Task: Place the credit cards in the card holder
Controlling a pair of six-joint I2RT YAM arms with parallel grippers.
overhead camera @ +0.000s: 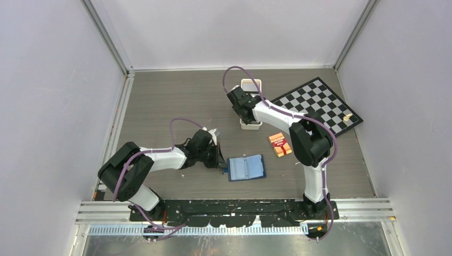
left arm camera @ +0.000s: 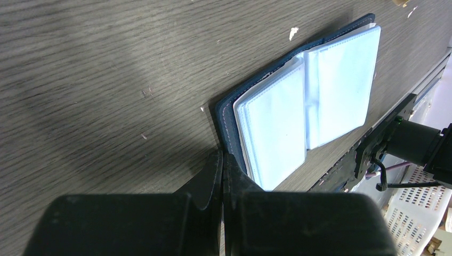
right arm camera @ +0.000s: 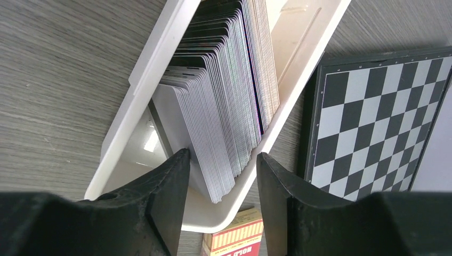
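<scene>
A white bin (right arm camera: 129, 108) holds a tightly stacked row of cards (right arm camera: 224, 101), seen edge-on in the right wrist view. My right gripper is over the bin with its fingers apart, one at the face of the front cards, the other by the bin's right wall. The open card holder (left arm camera: 341, 85), dark blue with pale sleeves, lies on the table at the lower middle of the top view. My left gripper is shut at the holder's left edge, with nothing seen between its fingers.
A checkerboard (overhead camera: 314, 101) lies right of the bin. An orange-red box (overhead camera: 280, 144) sits between bin and holder, to the right. The table's left rear is clear. Walls enclose the back and sides.
</scene>
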